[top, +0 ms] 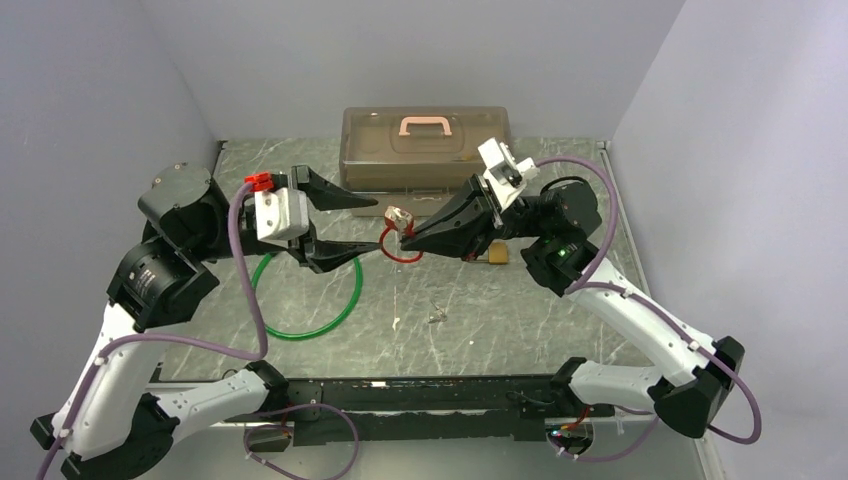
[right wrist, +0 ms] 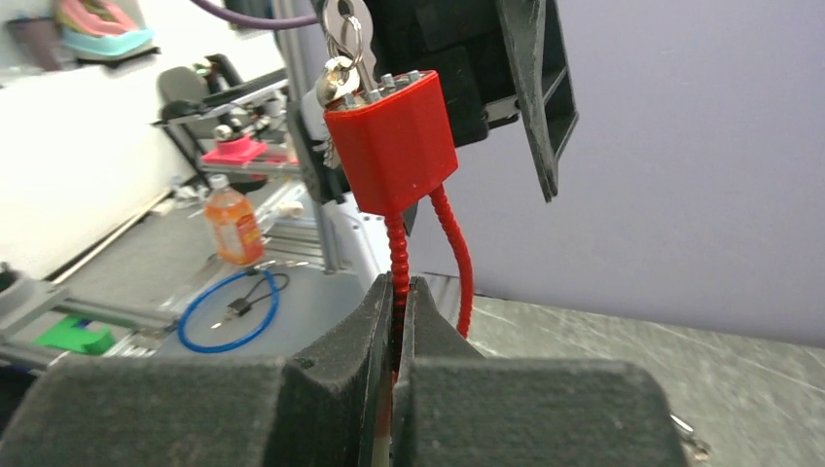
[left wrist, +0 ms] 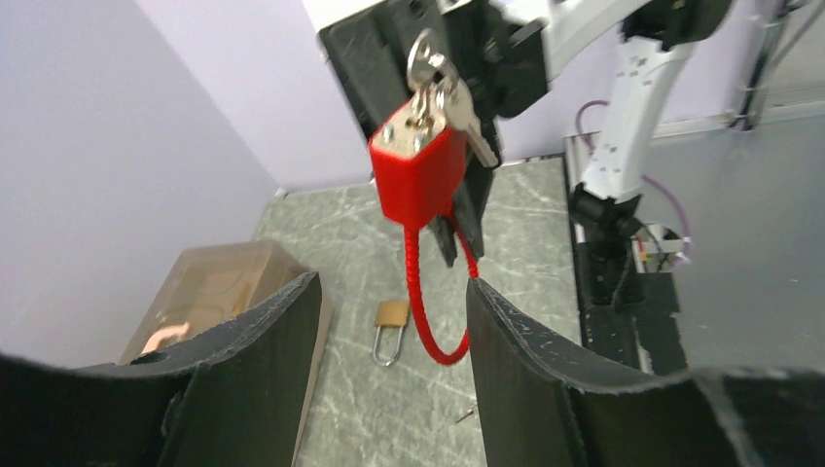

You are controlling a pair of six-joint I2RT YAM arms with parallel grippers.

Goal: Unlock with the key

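A red lock point(right wrist: 389, 146) with a red cord shackle and keys on a ring point(right wrist: 345, 73) at its top is held upright above the fingertips of my right gripper point(top: 408, 240), whose fingers are shut on the cord. In the left wrist view the lock point(left wrist: 413, 170) and its loop are just beyond my left gripper, which stands open with nothing between its fingers. In the top view my left gripper point(top: 372, 224) faces the lock from the left.
A translucent toolbox point(top: 425, 150) stands at the back. A brass padlock point(top: 497, 254), small loose metal pieces point(top: 437, 316) and a green hose loop point(top: 307, 334) lie on the marble table point(top: 470, 340). The front middle is mostly clear.
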